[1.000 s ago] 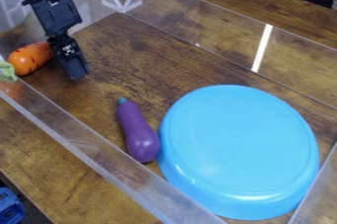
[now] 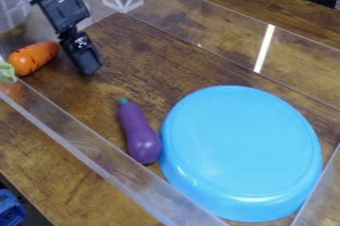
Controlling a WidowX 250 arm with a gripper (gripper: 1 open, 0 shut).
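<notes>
My black gripper (image 2: 80,53) reaches down from the top left, its tip low over the wooden surface just right of an orange carrot (image 2: 36,56) with a pale green top. Whether the fingers are open or shut cannot be made out. A purple eggplant (image 2: 139,131) with a teal stem lies lower in the middle, left of a large light blue upturned round dish or lid (image 2: 240,148).
Clear plastic walls surround the wooden work area (image 2: 200,66). A blue object (image 2: 8,210) is at the lower left, outside the wall. The middle and upper right of the area are otherwise clear.
My gripper has shifted slightly to the right. The carrot, eggplant and blue dish look unmoved.
</notes>
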